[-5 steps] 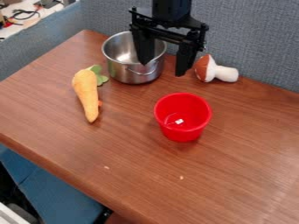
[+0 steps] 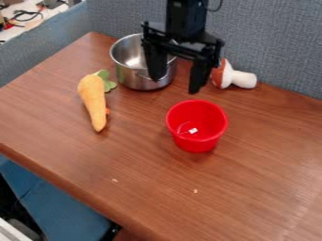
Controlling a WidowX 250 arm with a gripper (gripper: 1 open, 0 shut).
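My black gripper (image 2: 176, 60) hangs over the steel pot (image 2: 141, 77) at the back of the wooden table, its two fingers wide apart. One finger comes down at the pot's opening, the other to the right of the pot, in front of the mushroom toy (image 2: 240, 78). A yellow carrot toy (image 2: 93, 101) with green leaves lies left of the pot. A red bowl (image 2: 197, 135) stands in front, right of centre, with a small white patch inside.
Padded grey walls (image 2: 281, 52) border the table at the back and left. Apart from the bowl, the front and right of the table top (image 2: 151, 188) are clear.
The gripper has shifted slightly, a little downward, over the pot. The pot, carrot, mushroom and bowl appear unmoved.
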